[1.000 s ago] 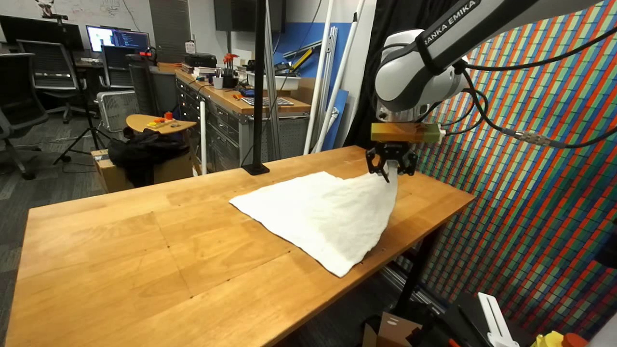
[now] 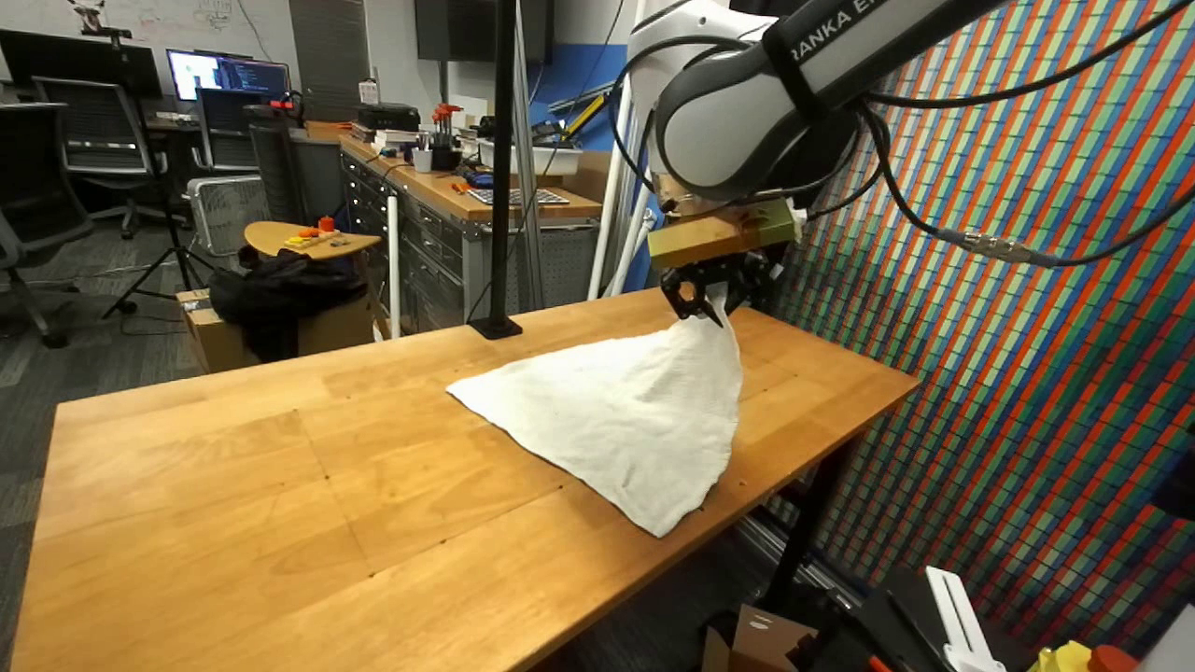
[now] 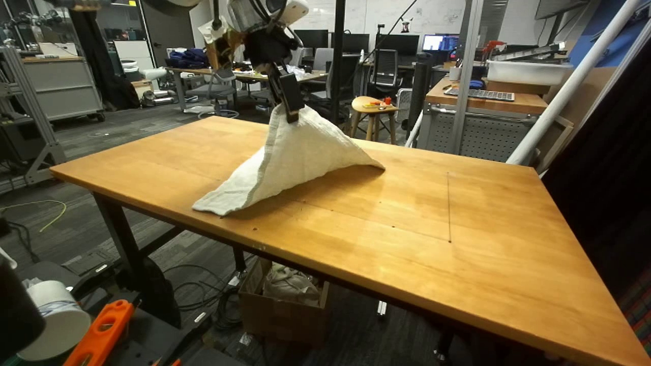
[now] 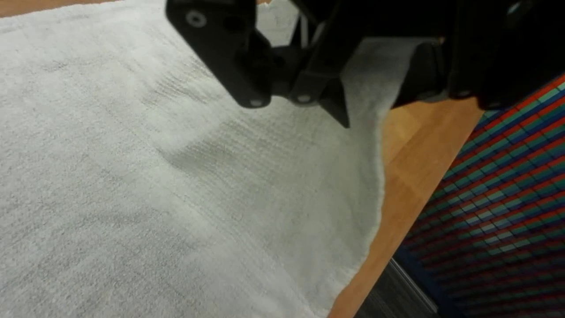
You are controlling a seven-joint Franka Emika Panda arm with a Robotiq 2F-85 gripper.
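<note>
A white cloth (image 2: 627,414) lies on the wooden table, with one corner raised in my gripper (image 2: 714,308). In the second exterior view the cloth (image 3: 299,152) rises like a tent toward the gripper (image 3: 288,116), and its lower edges rest on the tabletop. From the wrist, the cloth (image 4: 185,201) fills most of the picture, and a strip of it runs up between the dark fingers. My gripper is shut on that corner. The very tip of the held corner is hidden by the fingers.
The wooden table (image 2: 258,504) is bare on its left and front. A black post (image 2: 496,327) stands at its back edge. The colored patterned wall (image 2: 1008,280) lies beyond the table's right end. Below the table sits a cardboard box (image 3: 284,317).
My gripper has moved left and a little up, tilting, with the cloth's corner in it. The lifted part of the cloth has come along, while its left and front corners stay put.
</note>
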